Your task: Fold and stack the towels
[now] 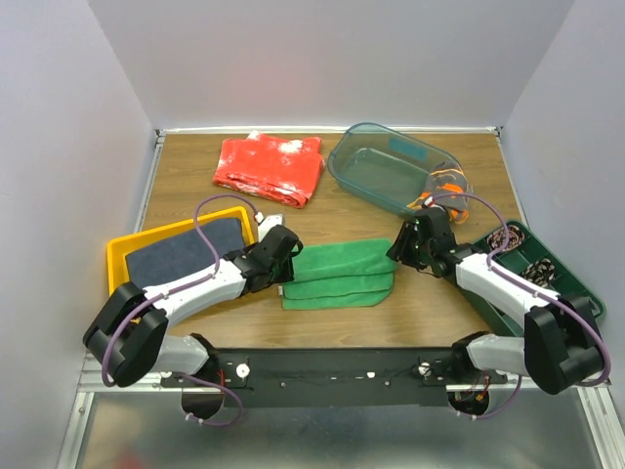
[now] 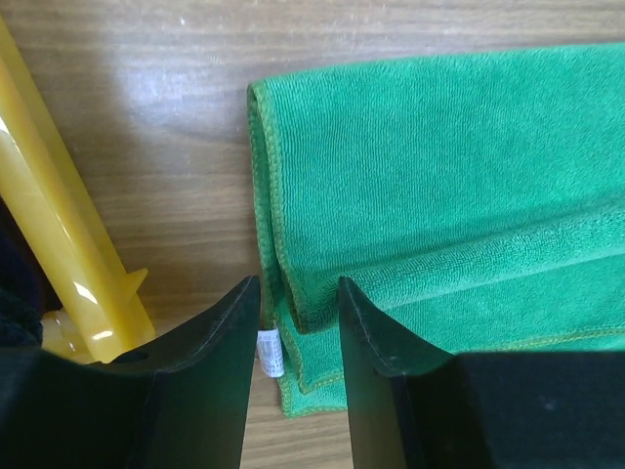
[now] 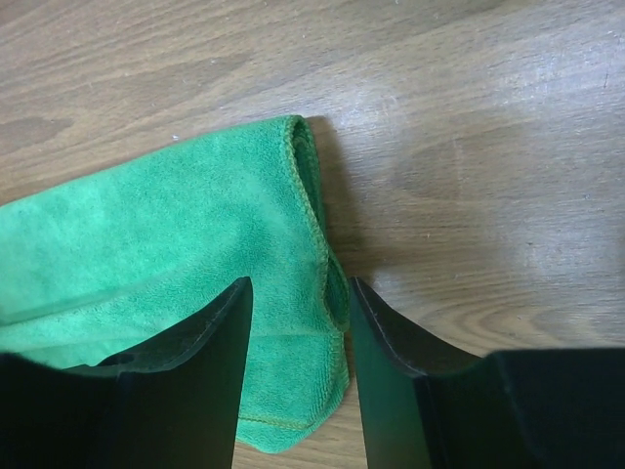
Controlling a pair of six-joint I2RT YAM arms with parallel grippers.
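Observation:
A green towel [image 1: 338, 262] lies on the table between my two arms, its far part folded over toward the near edge with a lower layer showing in front. My left gripper is part open at the towel's left end; the folded layer's near corner reaches between its fingers. At the right end, my right gripper is also part open, with the fold's corner between its fingertips and no grip on it visible. A dark grey towel [image 1: 186, 262] lies flat in the yellow tray [image 1: 119, 270] at the left.
A folded red cloth [image 1: 269, 168] lies at the back. The clear bin [image 1: 386, 166] stands at the back right, with an orange and grey item at its right end. A green divided box [image 1: 576, 283] sits under the right arm. Bare table surrounds the green towel.

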